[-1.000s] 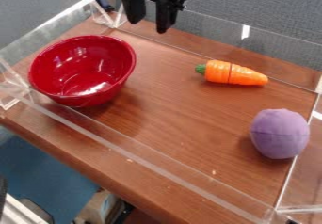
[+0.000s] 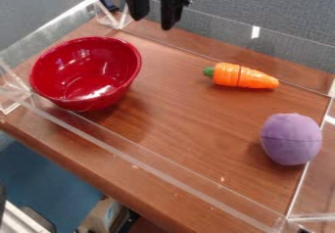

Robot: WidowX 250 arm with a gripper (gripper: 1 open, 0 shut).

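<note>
My black gripper (image 2: 155, 8) hangs at the top centre, above the back of the wooden table, open, with nothing visible between its fingers. A red bowl (image 2: 84, 72) sits empty on the left side of the table. An orange toy carrot (image 2: 241, 76) with a green tip lies at the back right. A purple plush ball (image 2: 291, 138) rests near the right edge, toward the front.
Clear plastic walls (image 2: 210, 184) border the work area on several sides. The middle of the wooden table (image 2: 183, 124) is bare. A dark blue object sits at the back left corner, partly visible beyond the wall.
</note>
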